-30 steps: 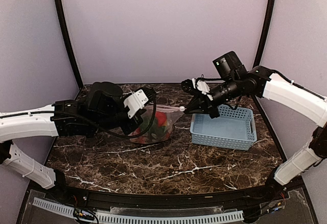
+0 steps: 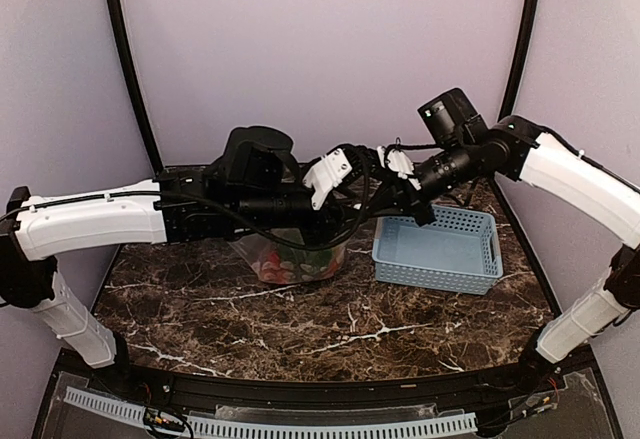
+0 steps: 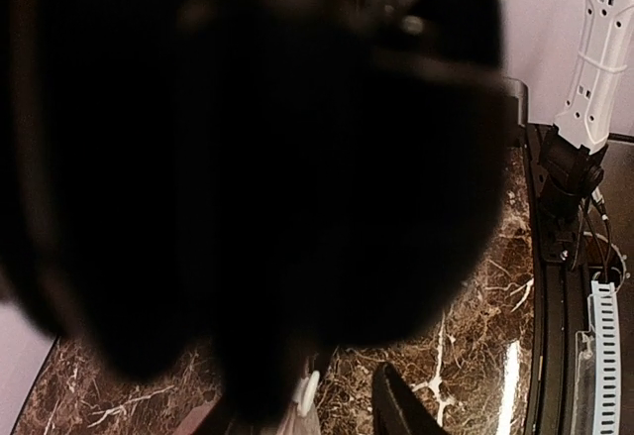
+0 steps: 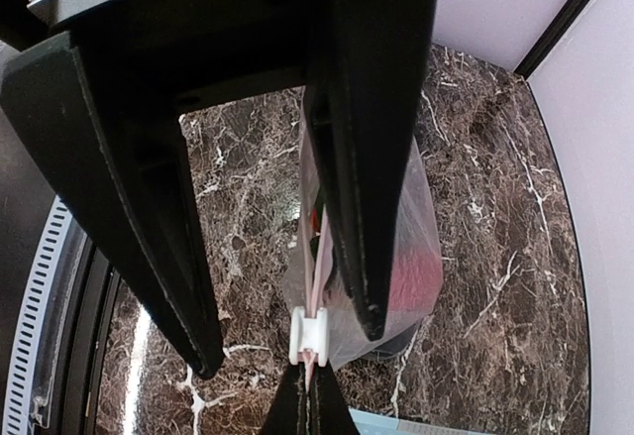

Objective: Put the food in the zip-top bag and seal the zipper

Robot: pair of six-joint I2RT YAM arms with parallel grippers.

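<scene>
The clear zip top bag (image 2: 292, 264), with red and green food (image 2: 268, 262) inside, lies under my left arm in the top view. Its pinkish zipper edge (image 4: 319, 257) runs toward my right gripper, which is shut on the thin end of the bag beside the white slider (image 4: 309, 334). My left gripper reaches in from above, its two dark fingers (image 4: 369, 247) apart on either side of the slider without visible contact. In the left wrist view the right arm's dark blur covers most of the picture; the slider (image 3: 309, 392) shows low between the left fingertips.
An empty light-blue basket (image 2: 437, 249) stands right of the bag, below the right arm. Both arms meet closely at the centre, hiding the grippers in the top view. The front of the dark marble table (image 2: 330, 334) is clear.
My left arm has swung right and slightly up, over the bag to its zipper end, covering the slider in the top view. The right arm has barely moved.
</scene>
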